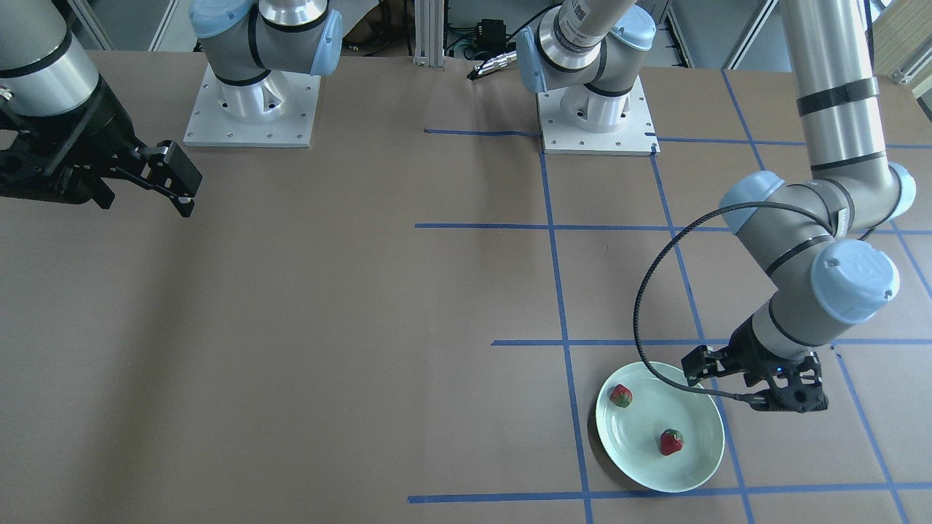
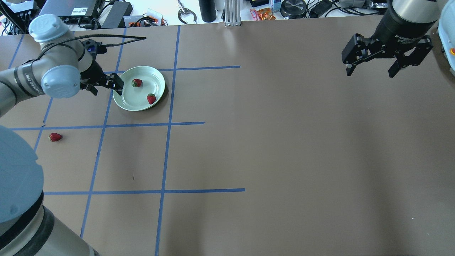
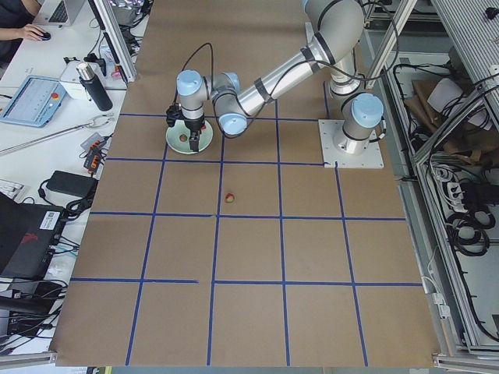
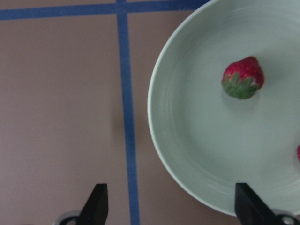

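Note:
A pale green plate (image 1: 646,437) holds two strawberries, one near the back (image 1: 621,396) and one nearer the front (image 1: 670,441). My gripper (image 2: 108,90) hangs above the plate's edge, open, with nothing between its fingertips. In the left wrist view the plate (image 4: 197,150) fills the right, with one strawberry (image 4: 241,78) upper right and another cut off at the right edge. A further strawberry (image 2: 55,137) lies on the gridded table outside the plate, also seen as a small red spot (image 3: 229,198) in the left view.
Another black gripper (image 2: 386,55) hangs at the upper right of the top view. Other arm bases stand along the table's edge. The middle of the table is clear. A cable loops from my wrist over the plate.

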